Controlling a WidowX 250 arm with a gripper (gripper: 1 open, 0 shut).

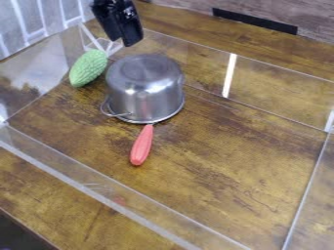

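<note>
A steel pot (144, 93) with a wire handle sits upside down or lidded on the wooden table, left of centre in the camera view. A red elongated object (141, 145) lies in front of it, and a green bumpy object (88, 67) lies to its left. The black gripper (117, 27) hangs at the top, above and behind the pot, apart from it. It looks open, though its fingertips are partly cut off or dark; I see nothing held.
Clear plastic edging (117, 195) borders the work area. The wooden table (241, 156) is bare to the right and front. A white railing (20, 24) stands at the back left.
</note>
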